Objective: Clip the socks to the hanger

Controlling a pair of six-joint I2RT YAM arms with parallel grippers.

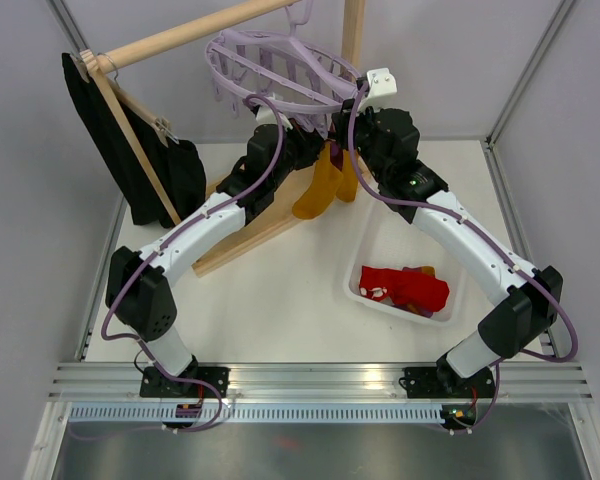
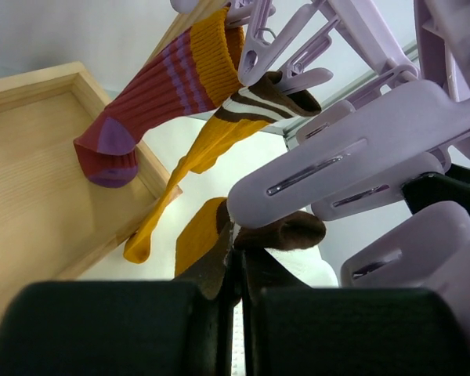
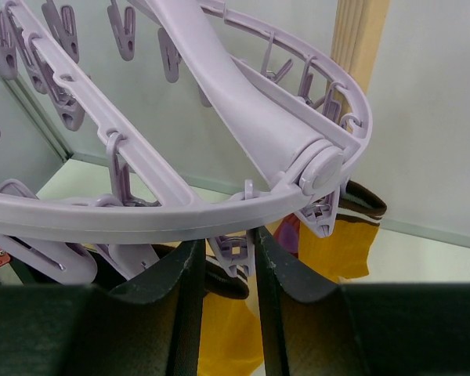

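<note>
The lilac clip hanger [image 1: 280,75] hangs from the wooden rack. My left gripper is shut on a yellow sock [image 2: 196,239] with a dark cuff, just below a clip. My right gripper is at a clip [image 3: 231,249] over that cuff, the clip between its fingers; how far it is closed is unclear. A maroon striped sock [image 2: 149,94] and another yellow sock [image 2: 207,149] hang from other clips.
A white bin [image 1: 356,292] with red and other socks sits at right. A wooden box [image 2: 39,188] lies below the hanger. Black cloth [image 1: 130,150] hangs at left. The front of the table is clear.
</note>
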